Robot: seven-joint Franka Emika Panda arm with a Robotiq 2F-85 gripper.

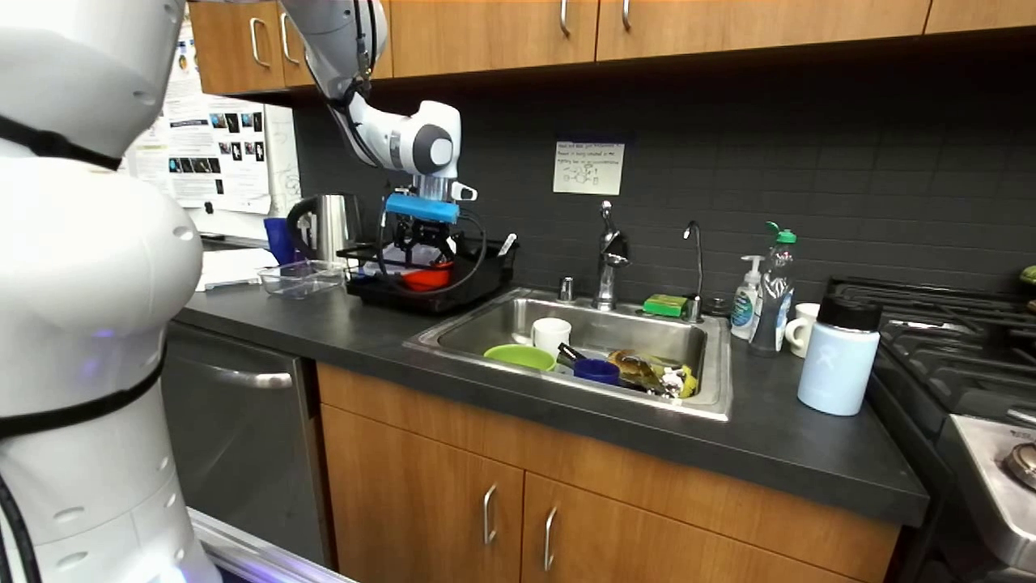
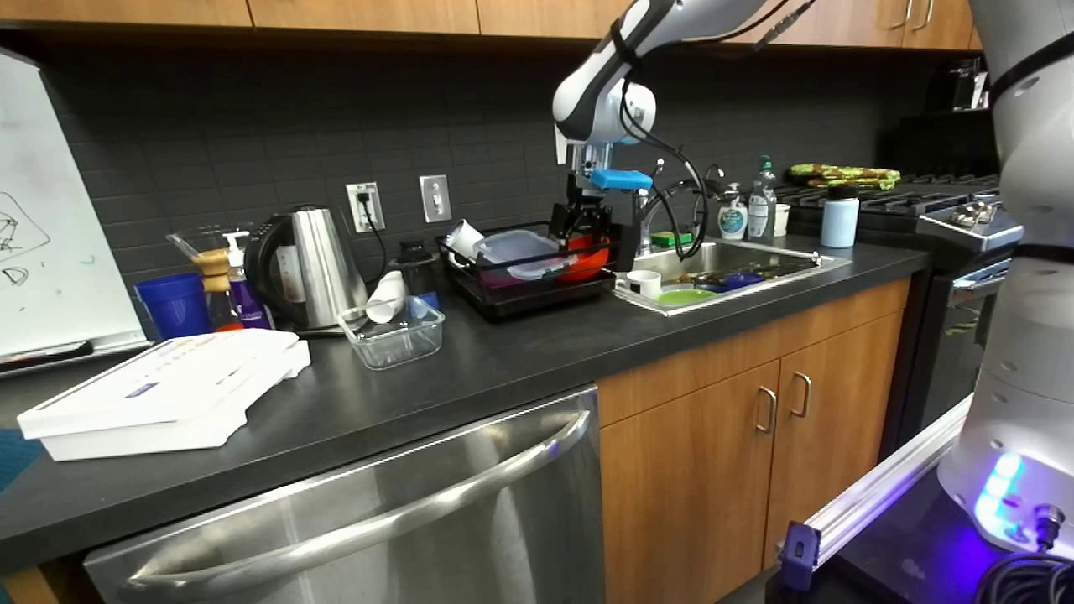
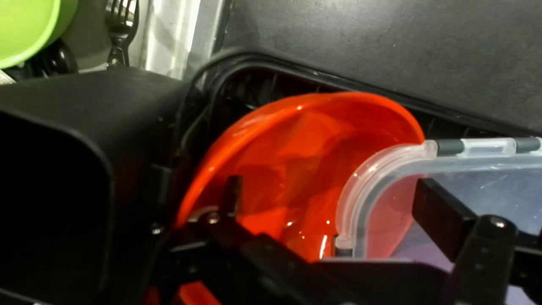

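My gripper stands open above the black dish rack, one finger (image 3: 232, 195) over the red bowl and the other over a clear lid. The red bowl (image 3: 305, 152) rests tilted in the rack, partly covered by the clear plastic lid (image 3: 457, 203). In exterior view 1 the gripper (image 1: 427, 248) points down into the rack (image 1: 486, 282), with the bowl (image 1: 427, 278) low beneath it. Exterior view 2 shows the bowl (image 2: 586, 262) at the rack's sink end, beside the lid (image 2: 518, 252). Part of the bowl is hidden behind the fingers.
Right of the rack, the sink (image 1: 716, 379) holds a green bowl (image 1: 520, 356), a white mug (image 1: 550, 335) and a blue cup (image 1: 596, 371). A glass container (image 2: 398, 337) and a kettle (image 2: 322, 267) stand on the rack's other side. The counter in front is clear.
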